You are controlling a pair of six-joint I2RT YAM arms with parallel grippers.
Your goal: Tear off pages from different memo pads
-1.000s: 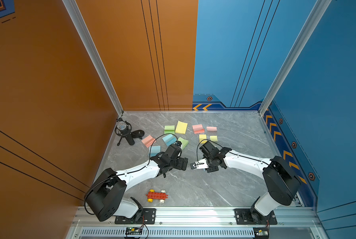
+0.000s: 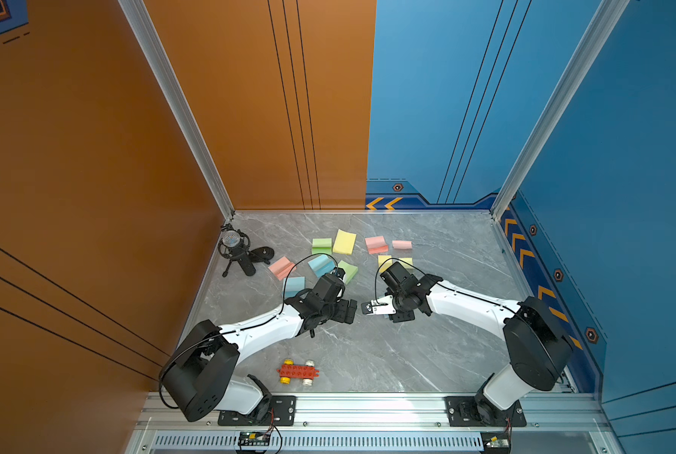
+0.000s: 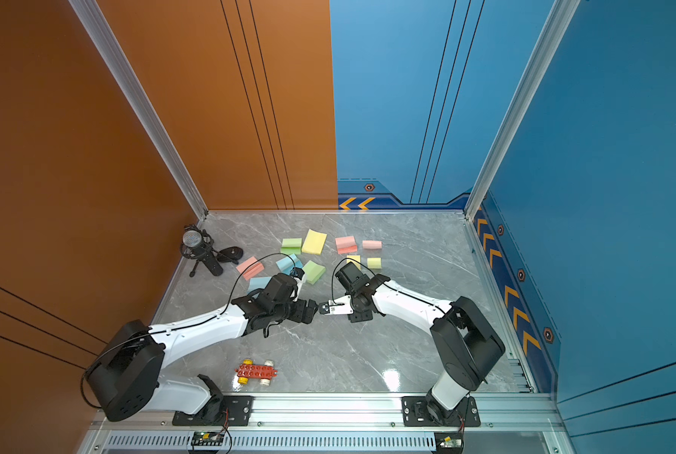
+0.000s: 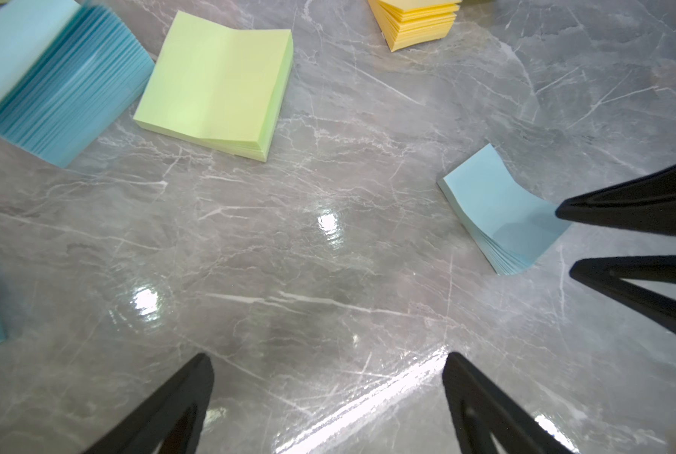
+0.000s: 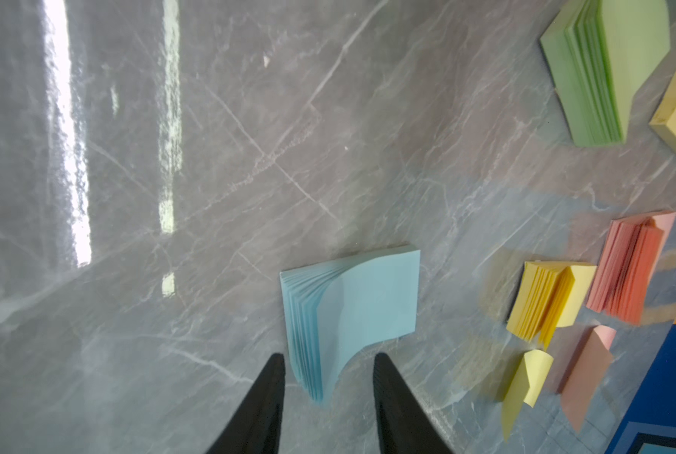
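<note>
A light-blue memo pad (image 5: 375, 295) lies on the grey table with its top sheet curled up at one edge. My right gripper is partly open, its fingertips on either side of the pad's curled corner and not closed on it. In the left wrist view, the tips of the right gripper stand apart beside the raised edge of the blue pad (image 4: 496, 204). My left gripper is wide open over bare table, with nothing between its fingers. A yellow pad (image 5: 546, 295) and a pink pad (image 5: 633, 265) each lie near a small curled loose page.
Green (image 2: 347, 271), blue (image 2: 322, 265), yellow (image 2: 344, 241) and pink pads (image 2: 282, 267) lie behind the left arm. A black stand (image 2: 239, 252) is at the back left, and a red toy (image 2: 298, 371) lies near the front edge. Front middle table is free.
The right arm has shifted slightly toward the back of the table and now covers more of the yellow pad there. The left arm looks unmoved.
</note>
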